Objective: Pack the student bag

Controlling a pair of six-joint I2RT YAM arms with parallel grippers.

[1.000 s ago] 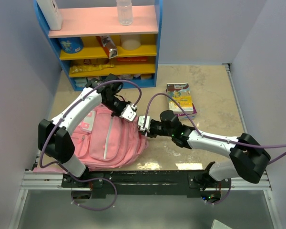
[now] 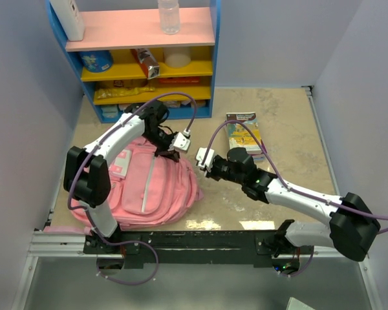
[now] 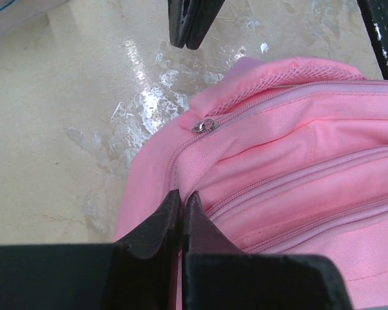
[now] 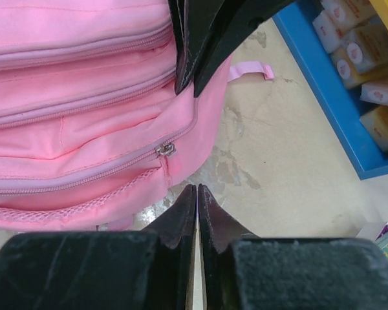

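The pink bag (image 2: 149, 187) lies on the left half of the table, its zips running along the side. In the left wrist view my left gripper is shut on a fold of bag fabric beside a zip track, below the metal zip pull (image 3: 205, 126). My right gripper is parted only by a narrow slit, with nothing between its fingers. It stands just off the bag's corner, close to the zip pull (image 4: 165, 149) but apart from it. The bag's inside is hidden. Two stacked books (image 2: 245, 132) lie at the back right.
Behind the bag stands a blue shelf (image 2: 215, 64) with a bottle (image 2: 169, 16), a blue container (image 2: 96, 60) and several packets. Bare table (image 2: 291, 148) extends on the right. Purple cables loop over both arms.
My right gripper has drawn back to the right, away from the bag's edge. The left arm has shifted right and its gripper slightly right, while the bag stays nearly in place.
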